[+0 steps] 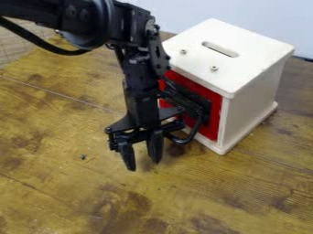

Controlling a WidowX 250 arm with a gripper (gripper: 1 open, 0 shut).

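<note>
My black gripper point(143, 154) hangs low over the wooden table, just left of a white box point(251, 101) with a red front panel point(210, 123). Its two fingers point down and stand apart, with nothing visible between them. A slot and two screws show on the box's top. A dark fitting on the red panel is partly hidden behind my arm and a cable.
The wooden table point(73, 183) is clear in front and to the left. A pale wall stands behind the box at the back right.
</note>
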